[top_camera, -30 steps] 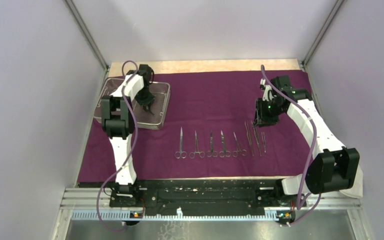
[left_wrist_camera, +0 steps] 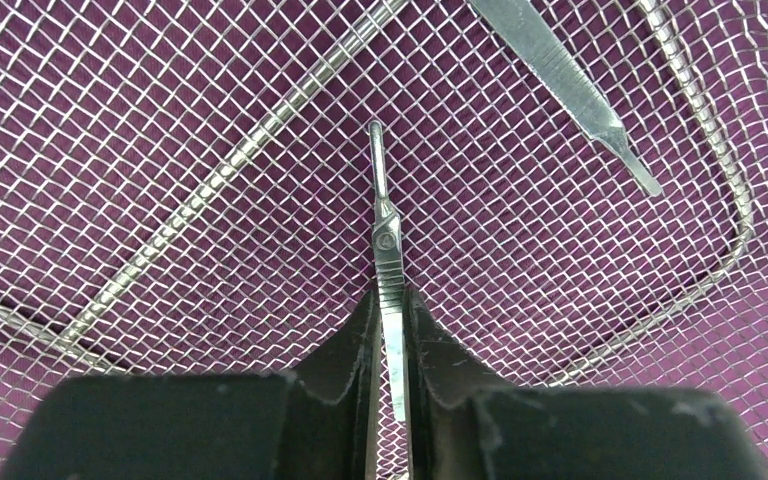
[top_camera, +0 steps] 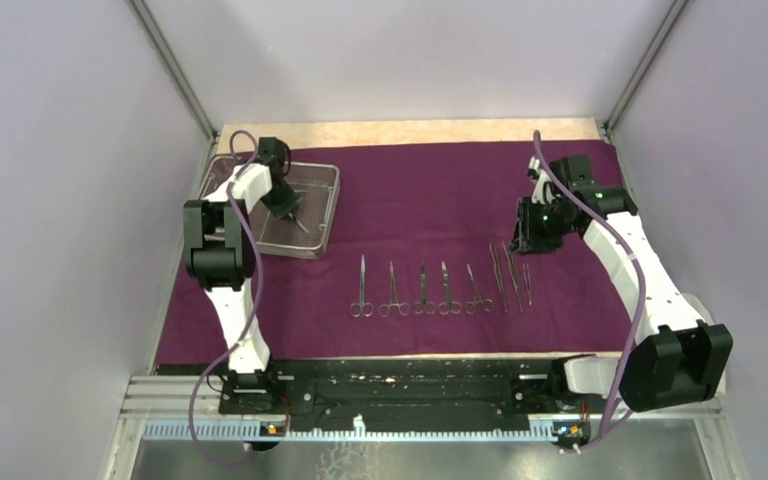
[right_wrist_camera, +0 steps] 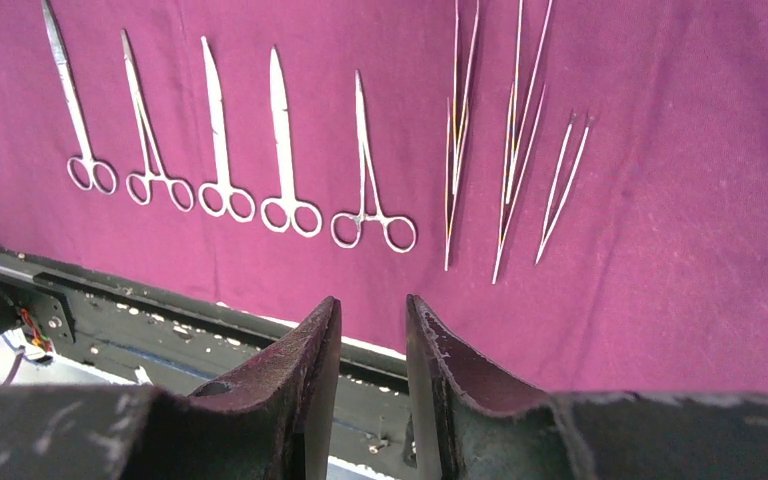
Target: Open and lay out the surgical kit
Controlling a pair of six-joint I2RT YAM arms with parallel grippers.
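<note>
My left gripper (top_camera: pixel 282 208) is down inside the mesh tray (top_camera: pixel 328 210). In the left wrist view its fingertips (left_wrist_camera: pixel 365 320) close in around a scalpel handle (left_wrist_camera: pixel 388 260); whether they grip it is unclear. A second flat handle (left_wrist_camera: pixel 560 75) lies nearby on the mesh. My right gripper hovers with a gap between its fingers, above the laid-out instruments: a row of scissors and clamps (right_wrist_camera: pixel 282 130), then several tweezers (right_wrist_camera: pixel 557 190) to their right, on the purple cloth.
The cloth's middle and back (top_camera: pixel 420 190) are clear. The tray occupies the left of the cloth; the front edge (top_camera: pixel 410 354) borders a dark rail.
The left arm has shifted slightly left and toward the front, its gripper still within the tray. The right arm has moved slightly right and frontward. The laid-out instruments are unchanged.
</note>
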